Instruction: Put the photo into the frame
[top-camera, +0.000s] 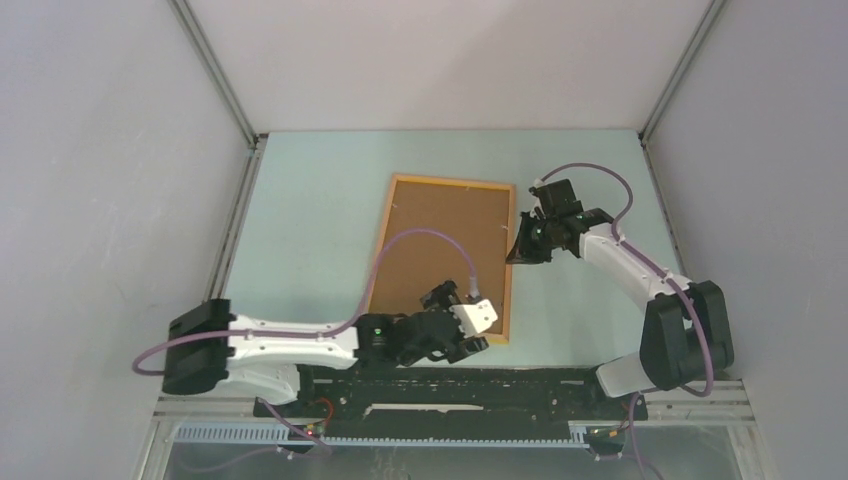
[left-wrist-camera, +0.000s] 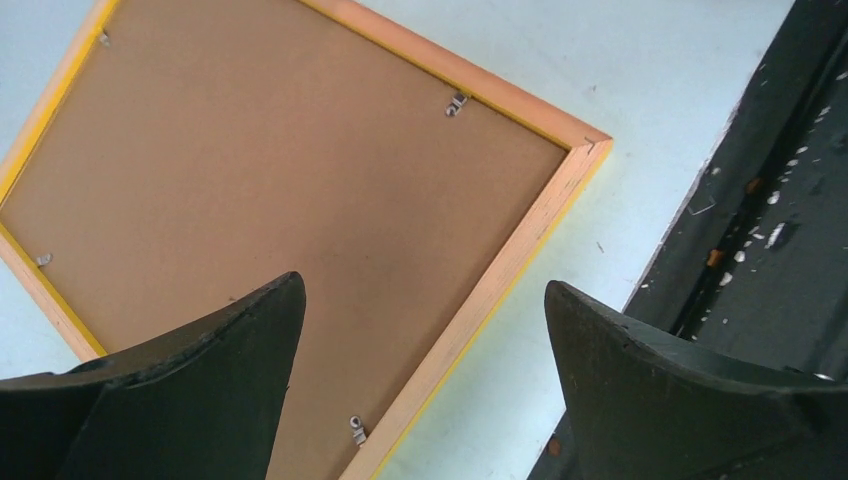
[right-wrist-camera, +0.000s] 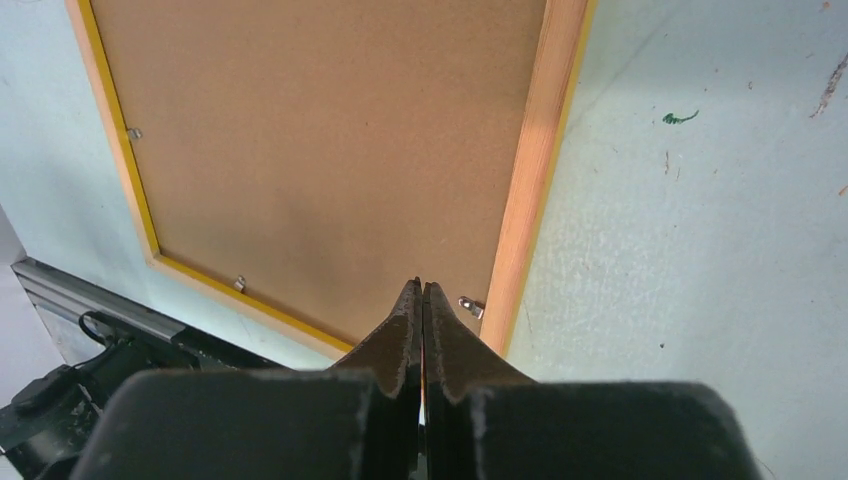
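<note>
The wooden frame (top-camera: 450, 183) lies on the table, its brown backing board (top-camera: 450, 212) facing up. No separate photo shows. Small metal clips (left-wrist-camera: 456, 103) stand along the frame's inner edges. In the top view my left gripper (top-camera: 462, 320) is over the front right of the frame. Its fingers are wide apart in the left wrist view, with fingers (left-wrist-camera: 255, 340) and nothing held. My right gripper is shut with its tips together, nothing between them. The frame's right edge bar (right-wrist-camera: 530, 190) is outside those fingers, and a clip (right-wrist-camera: 472, 306) sits just right of the tips.
Bare pale tabletop (top-camera: 300, 230) stretches left of the frame, with more free room behind and to the right. A black rail (top-camera: 430, 385) runs along the front. White walls (top-camera: 130, 150) border the sides and back.
</note>
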